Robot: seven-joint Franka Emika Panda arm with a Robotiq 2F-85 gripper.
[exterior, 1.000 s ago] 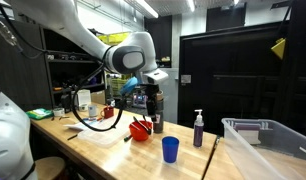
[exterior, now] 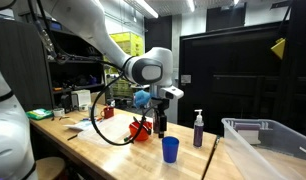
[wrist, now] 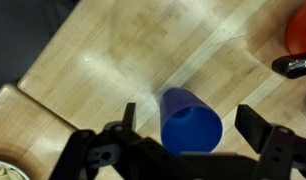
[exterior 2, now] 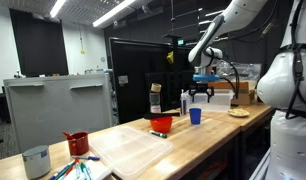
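Note:
A blue cup (exterior: 170,149) stands upright on the wooden table, and in exterior view 2 the same cup (exterior 2: 195,116) is near the robot's side. My gripper (exterior: 151,129) hangs above the table close to the cup, pointing down. In the wrist view the cup (wrist: 190,125) shows its open mouth, lying between and slightly beyond the two wide-apart fingers of my gripper. The fingers are open and hold nothing; the cup's near edge is partly hidden by the gripper body.
A red bowl (exterior 2: 161,124) with a black-handled utensil is behind the cup. A dispenser bottle (exterior: 198,130) stands farther back. To the right is a large clear bin (exterior: 263,140). Markers (exterior 2: 81,168), a metal pot (exterior 2: 36,160) and a red mug (exterior 2: 77,143) occupy the far end.
Over the last second, my gripper has come down and shifted slightly right in exterior view 1, nearer the blue cup. The cup has stayed in place.

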